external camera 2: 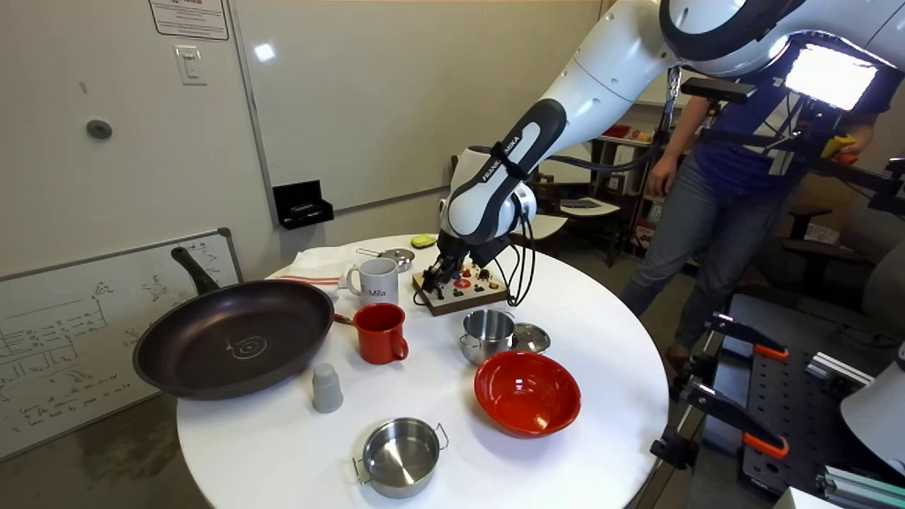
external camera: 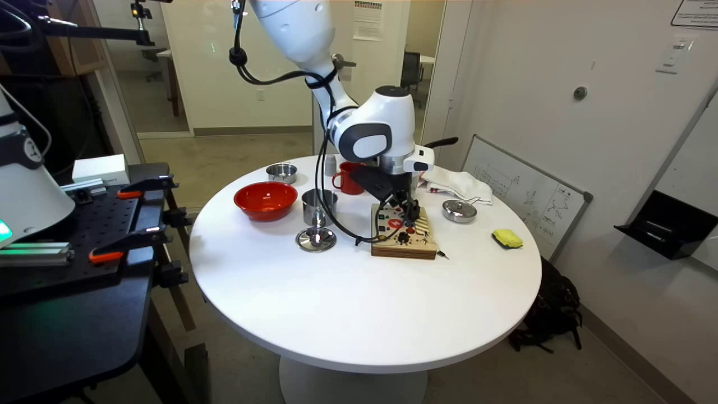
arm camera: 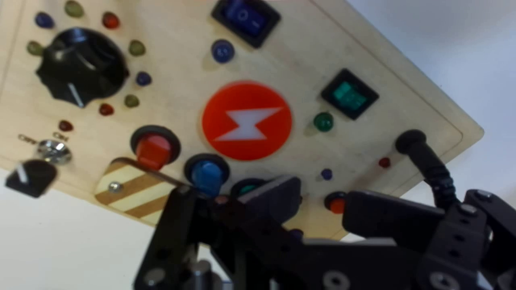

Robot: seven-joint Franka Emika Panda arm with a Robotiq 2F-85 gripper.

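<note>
The wooden switch board (arm camera: 295, 43) fills most of the wrist view, with a red round emblem (arm camera: 246, 121), a black knob (arm camera: 82, 65) and several coloured buttons. My gripper hangs low over one edge of the board, its fingers apart. One dark finger (arm camera: 275, 200) covers part of a green button. The other finger (arm camera: 377, 215) is beside an orange button (arm camera: 336, 203). Nothing shows between the fingers; whether they touch the board cannot be told. A black plug (arm camera: 428, 164) stands in the board near its corner.
Near the board in the second exterior view are a white mug (external camera 2: 378, 283), a red mug (external camera 2: 380, 331), a steel pot (external camera 2: 487, 335) and a red bowl (external camera 2: 526, 393). A large pan (external camera 2: 233, 335) takes up the left side. In the first exterior view, the table's front (external camera: 363, 310) is clear.
</note>
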